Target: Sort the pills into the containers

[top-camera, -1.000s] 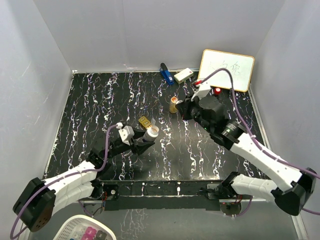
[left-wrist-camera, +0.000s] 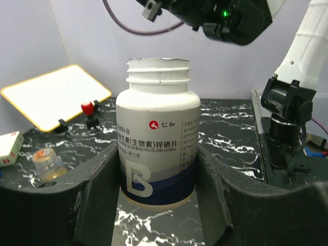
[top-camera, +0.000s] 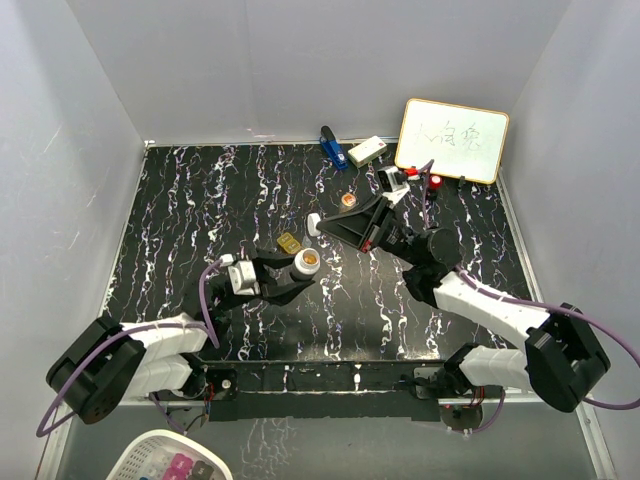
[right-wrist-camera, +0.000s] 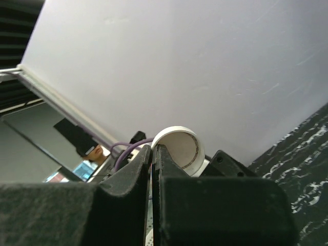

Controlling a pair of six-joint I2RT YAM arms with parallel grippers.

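My left gripper (top-camera: 300, 272) is shut on a white pill bottle (left-wrist-camera: 156, 133), holding it upright above the table. The bottle's mouth is uncapped, and orange-brown contents show inside it from above. A white cap (right-wrist-camera: 180, 148) is pinched by its rim at the tips of my right gripper, its hollow side partly visible. Seen from above, that cap (top-camera: 314, 224) hangs just behind the bottle, apart from it. On the table lies a yellow pack (top-camera: 289, 243), partly behind the left fingers. An amber bottle (left-wrist-camera: 48, 164) with an orange top stands further back.
Along the back wall are a blue stapler (top-camera: 333, 148), a pale box (top-camera: 367, 151) and a whiteboard (top-camera: 453, 138) with a red-topped item (top-camera: 434, 182) before it. A white basket (top-camera: 170, 455) sits off the table's front. The table's left half is mostly bare.
The right gripper has swung left with the white cap, from beside the amber bottle to behind the white bottle. My left gripper and its bottle have shifted slightly right.
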